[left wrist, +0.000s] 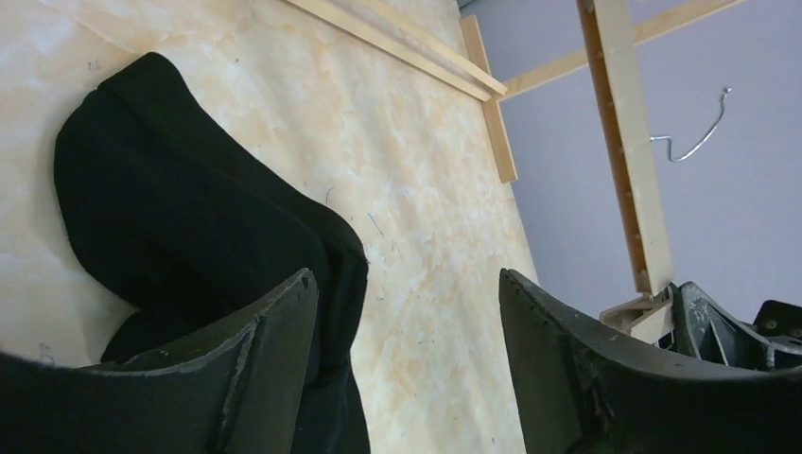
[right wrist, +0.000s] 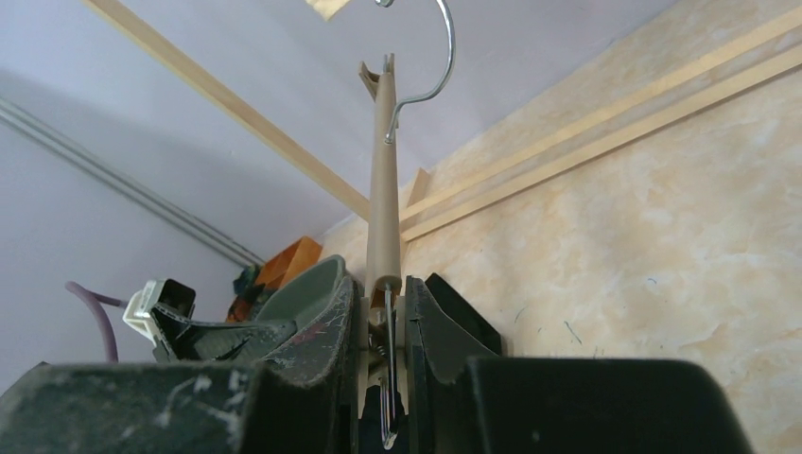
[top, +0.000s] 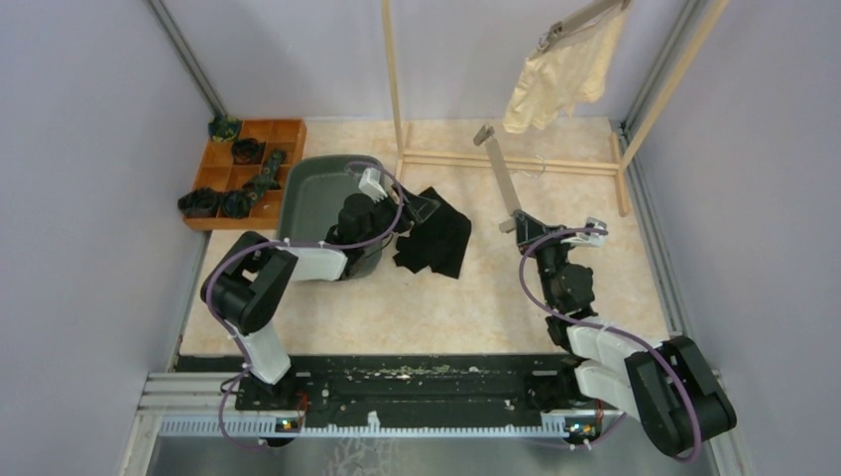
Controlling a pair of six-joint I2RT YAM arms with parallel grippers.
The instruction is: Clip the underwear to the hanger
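Observation:
Black underwear (top: 433, 238) (left wrist: 189, 203) lies crumpled on the table in front of my left gripper (top: 417, 208), whose fingers stand apart with nothing between them in the left wrist view. My right gripper (top: 524, 226) is shut on a beige hanger (top: 504, 178) (right wrist: 383, 180), which extends toward the back of the table with a silver hook (right wrist: 444, 47). The hanger is to the right of the underwear, apart from it.
A cream garment (top: 555, 74) hangs clipped at the back right on a wooden frame (top: 391, 69). A grey tub (top: 307, 186) and an orange divided box (top: 213, 174) with dark items stand on the left. The front middle table is clear.

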